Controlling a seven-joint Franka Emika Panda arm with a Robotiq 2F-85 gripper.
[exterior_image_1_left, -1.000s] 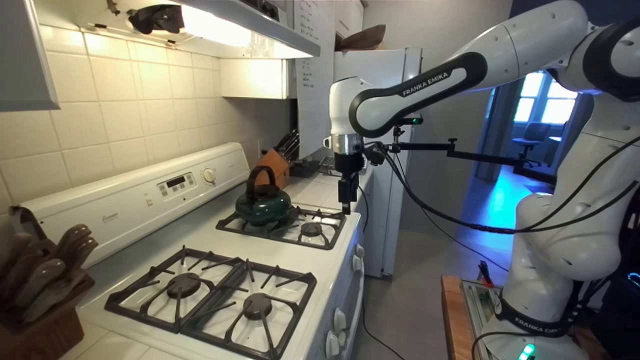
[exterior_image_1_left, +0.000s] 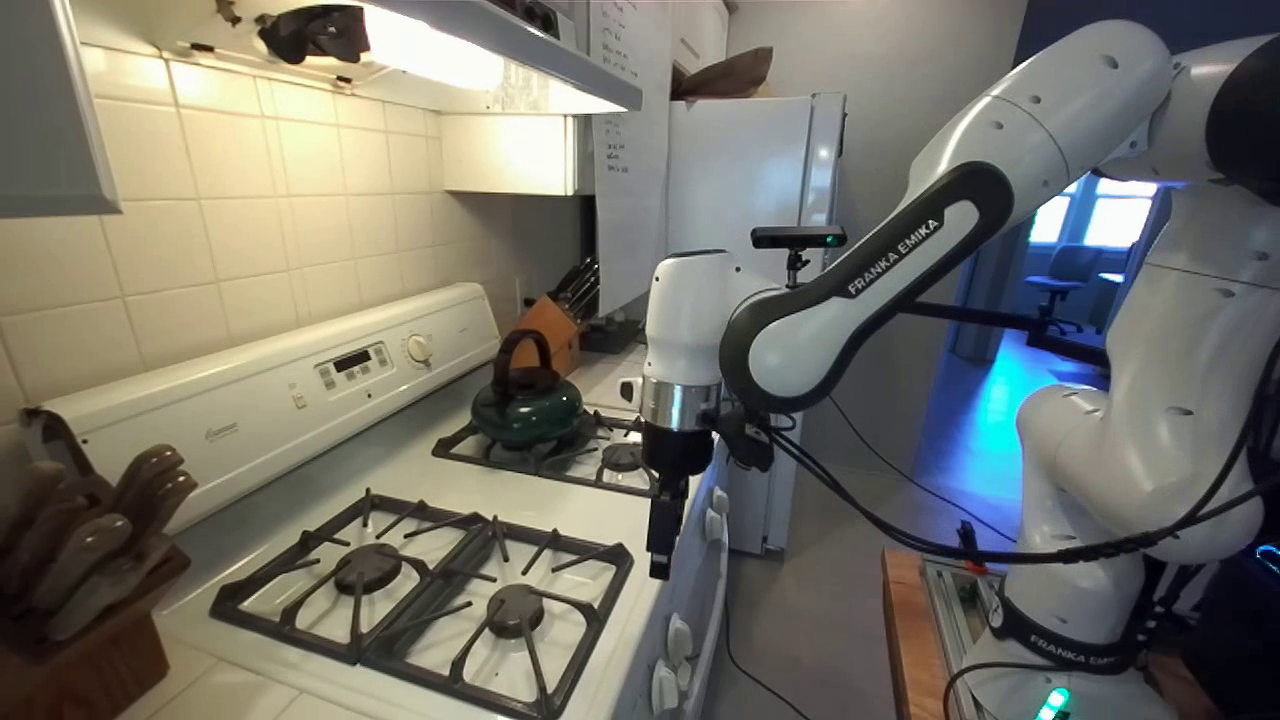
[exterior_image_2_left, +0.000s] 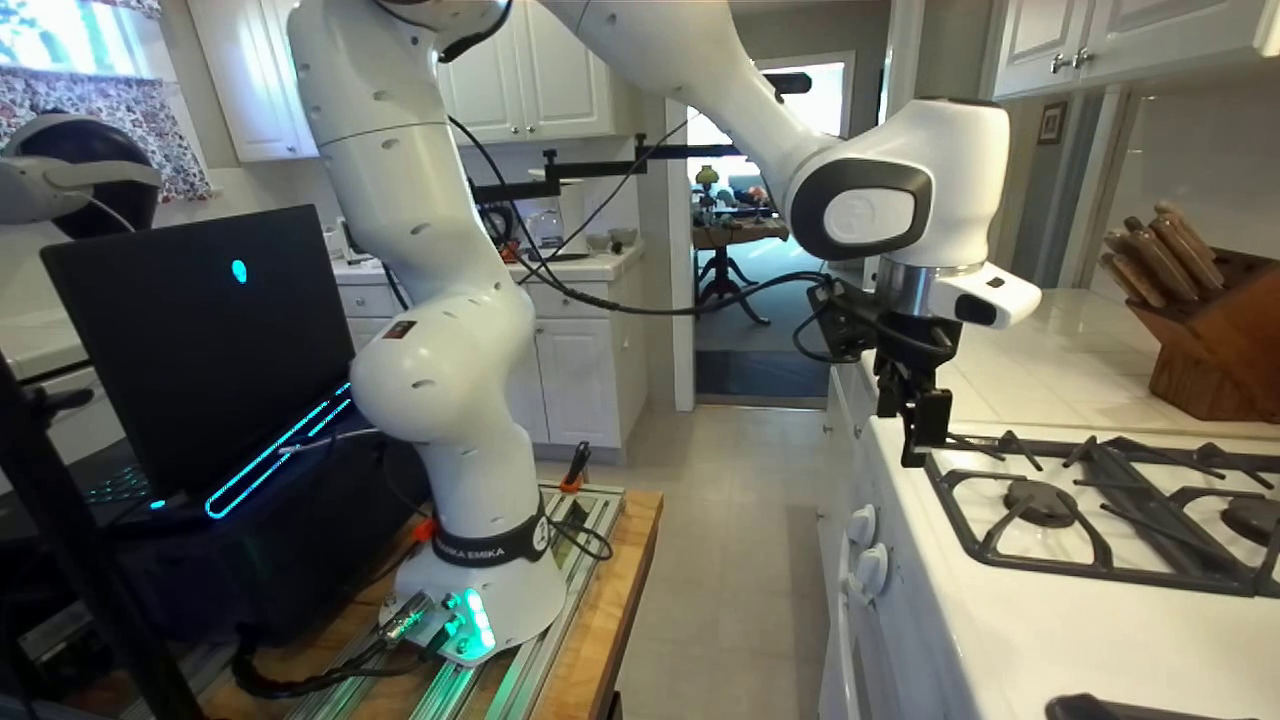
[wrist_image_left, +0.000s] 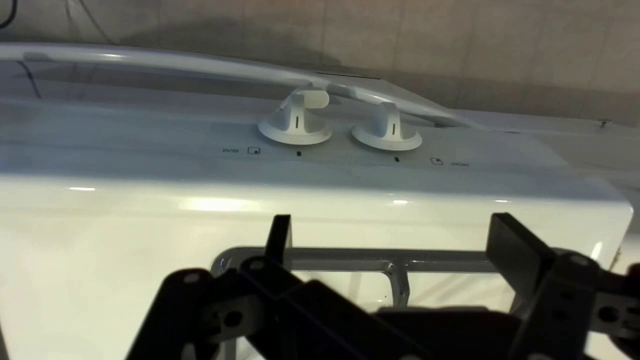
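Note:
My gripper is open in the wrist view, its two dark fingers wide apart with nothing between them. Past the fingertips, two white control knobs (wrist_image_left: 295, 125) sit on the sloping front panel of the stove (wrist_image_left: 120, 240). Part of a dark burner grate (wrist_image_left: 390, 263) shows below and between the fingers. In exterior view 1 the gripper (exterior_image_1_left: 662, 564) points down near the stove's front edge, beside the near grate (exterior_image_1_left: 606, 600). From the other side, the gripper (exterior_image_2_left: 918, 454) hangs by the grate's front corner.
A dark green kettle (exterior_image_1_left: 528, 408) stands on the far burner. A knife block (exterior_image_1_left: 84, 636) occupies the near left counter, and another knife block (exterior_image_1_left: 552, 330) stands behind the kettle. The oven handle (wrist_image_left: 180, 63) runs along the stove's front. Open floor (exterior_image_2_left: 732, 540) separates stove and robot base.
My arm has come toward the exterior view 1 camera and dropped lower, from beside the far grate to beside the near one. Kettle and grates have stayed put.

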